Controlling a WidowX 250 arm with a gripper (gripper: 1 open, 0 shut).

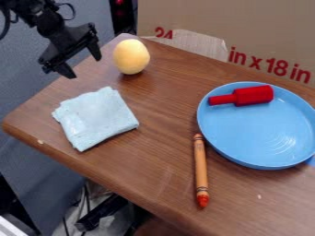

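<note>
The black gripper (69, 59) hangs off the left edge of the wooden table, up and to the left of a pale folded cloth (94, 117); whether its fingers are open or shut is hard to make out. A yellow round object (131, 56) sits at the table's far left corner. On the right a blue plate (257, 138) holds a red cylindrical object (250, 95). An orange crayon-like stick (201, 171) lies left of the plate, toward the front.
A cardboard box (234, 28) stands behind the table (147, 171). The middle of the tabletop, between cloth and plate, is clear, as is the strip around the front left.
</note>
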